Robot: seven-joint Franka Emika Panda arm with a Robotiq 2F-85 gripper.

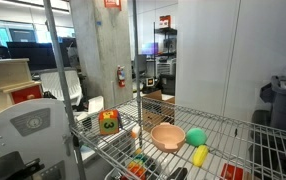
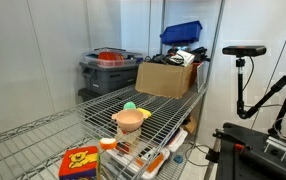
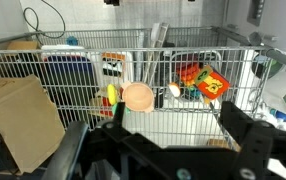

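Note:
In the wrist view, my gripper stands open at the bottom, its dark fingers apart above the wire rack (image 3: 198,130) and nothing between them. A pink bowl (image 3: 138,96) sits on the rack, beyond the fingers. To its right lie a small orange item (image 3: 174,90) and a red, yellow and green box (image 3: 211,83). Left of the bowl is a yellow object (image 3: 111,94), with a green round object (image 3: 119,110) close by. Exterior view 1 shows the same bowl (image 1: 167,137), box (image 1: 108,122), green object (image 1: 195,136) and yellow object (image 1: 200,155).
A cardboard box (image 2: 165,79) holding dark items stands behind the rack. Grey bins (image 2: 109,76) are stacked farther back. Below the rack, several loose items show through the wires. Bare wire lies around the bowl, especially toward the rack's left part in exterior view 2.

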